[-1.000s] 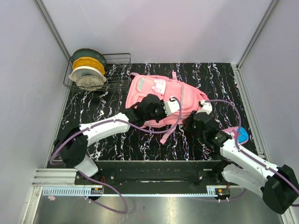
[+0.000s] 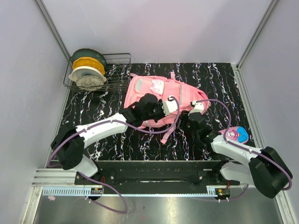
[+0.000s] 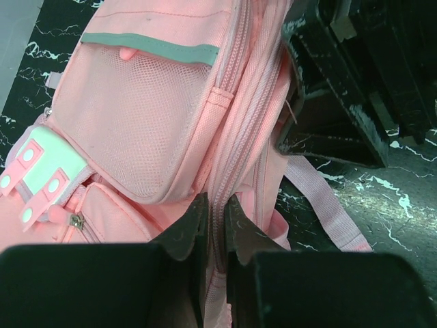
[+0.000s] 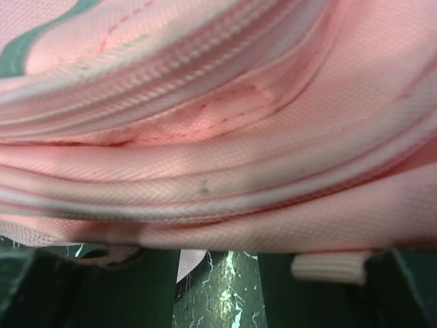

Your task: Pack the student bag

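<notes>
The pink student bag (image 2: 187,95) lies on its back on the black marbled table, its green-trimmed pocket (image 3: 140,116) facing up. My left gripper is shut on the bag's zippered edge, which runs up between its fingertips. At the bag's near right side, my right gripper stands open with a gap between its fingers. The bag's piped side seam (image 4: 205,201) fills the right wrist view just beyond those fingers. On the right of the table lies a pink and blue pouch (image 2: 237,134), partly behind the right arm.
A wire rack (image 2: 117,72) with several plates and bowls stands at the back left. A pink strap (image 2: 167,135) trails from the bag toward the front. The table is bare along its front.
My right arm has shifted slightly left along the bag's near side. The left arm and the bag have moved a little to the left as well.
</notes>
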